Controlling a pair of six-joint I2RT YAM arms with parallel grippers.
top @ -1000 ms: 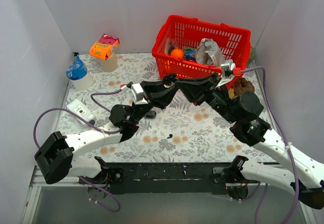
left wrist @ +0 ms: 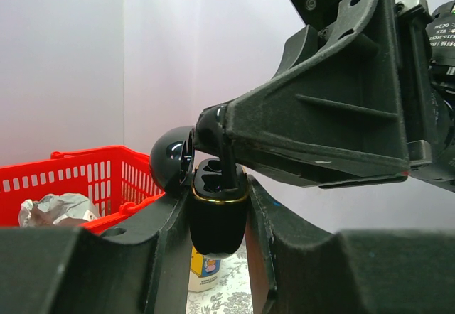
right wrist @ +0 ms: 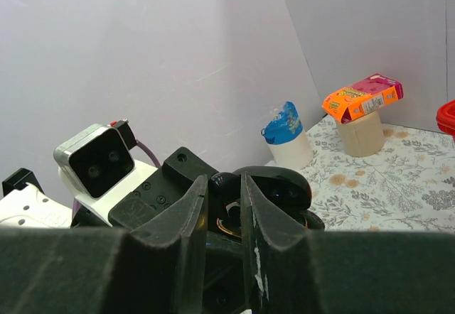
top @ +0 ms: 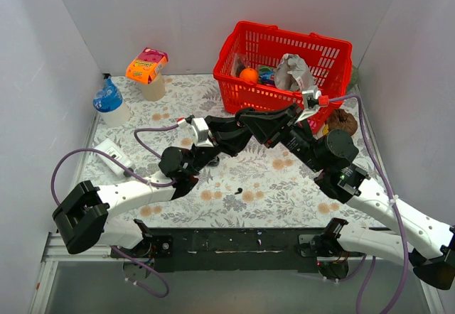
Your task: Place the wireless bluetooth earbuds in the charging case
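My left gripper (top: 231,135) is shut on the black charging case (left wrist: 217,222), whose gold-rimmed opening faces up and whose lid (left wrist: 167,159) stands open. My right gripper (top: 257,123) is directly at the case's opening. In the right wrist view its fingertips hold a small glossy black earbud (right wrist: 224,185) over the case; whether the earbud is seated cannot be told, as fingers and case hide the contact. In the top view a small black piece (top: 239,191) lies on the floral table.
A red basket (top: 234,37) with assorted items stands at the back right. An orange box (top: 147,62) on a beige cup and a blue-topped container (top: 112,108) are at the back left. A white power strip (top: 110,154) lies at the left edge.
Both arms have shifted slightly in the top view, the right gripper moving a little left and closer over the case in my left gripper.
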